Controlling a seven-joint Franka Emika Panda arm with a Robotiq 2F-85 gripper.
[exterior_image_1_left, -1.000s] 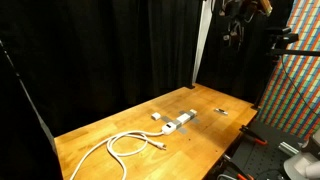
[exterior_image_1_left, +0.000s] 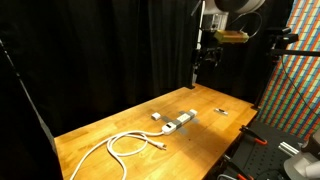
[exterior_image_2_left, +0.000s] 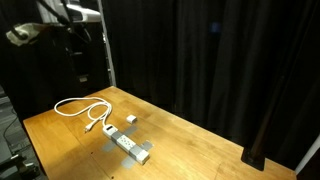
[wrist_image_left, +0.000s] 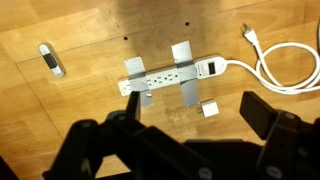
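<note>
A white power strip (wrist_image_left: 172, 77) is fixed to the wooden table by strips of grey tape, its white cord (wrist_image_left: 283, 75) curling away with the plug (wrist_image_left: 250, 34) lying loose. Beside the strip sits a small white block (wrist_image_left: 208, 107), which also shows in exterior view 2 as a white block (exterior_image_2_left: 131, 118). A small white and grey stick-like object (wrist_image_left: 51, 60) lies apart from them. My gripper is open, high above the table, with its fingers wide apart and nothing between them. In exterior view 1 the gripper (exterior_image_1_left: 208, 56) is small and dark against the curtain.
Bare wooden table (exterior_image_1_left: 100, 130) surrounds the strip. Black curtains (exterior_image_2_left: 200, 60) stand behind it. A dark stand (exterior_image_2_left: 253, 158) is at the table's back edge in exterior view 2. Clamps and dark equipment (exterior_image_1_left: 262, 155) occupy the robot's side.
In exterior view 1 my arm has come down and to the left, from the top right. The strip, cord, block and stick-like object have not moved.
</note>
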